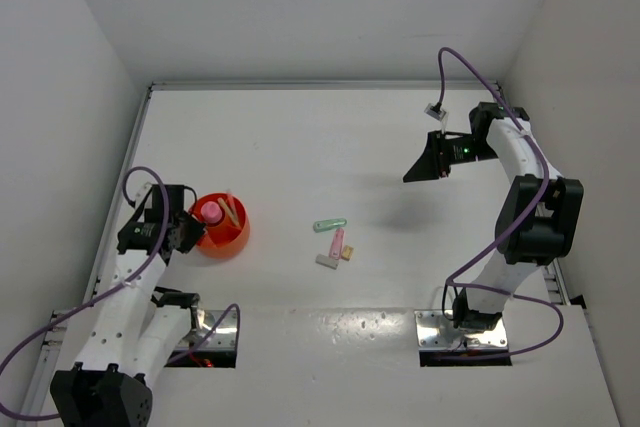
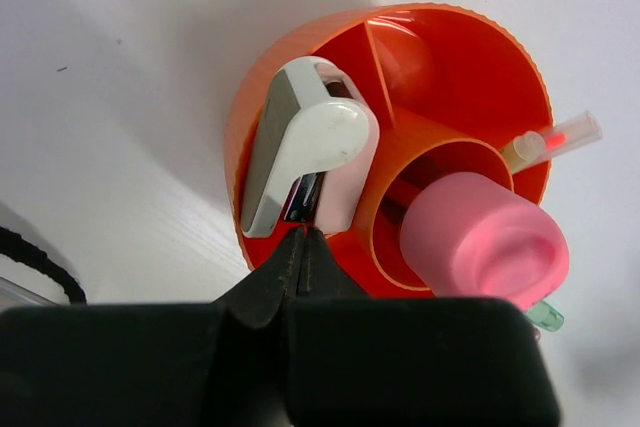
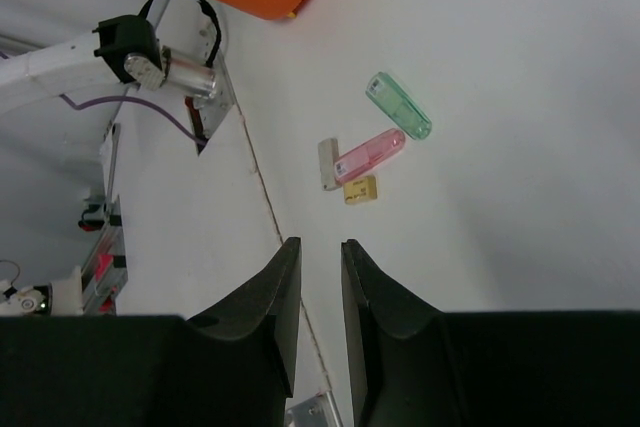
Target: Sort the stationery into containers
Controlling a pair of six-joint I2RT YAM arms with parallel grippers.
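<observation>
An orange divided container (image 1: 228, 242) stands at left, holding a pink cylinder (image 2: 480, 237), a white-and-pink stationery item (image 2: 320, 137) and slim sticks (image 2: 555, 140). My left gripper is shut at the container's near edge, just below the white item, nothing visible between its fingers. Mid-table lie a green item (image 1: 329, 225), a pink item (image 1: 336, 243), a grey block (image 1: 327, 261) and a tan block (image 1: 347, 253). My right gripper hangs over the table's right side, partly open and empty, pointed toward those loose items.
The back of the white table (image 1: 300, 137) is clear. Metal mounts (image 1: 462, 352) line the front edge, and a rail runs along the back and sides.
</observation>
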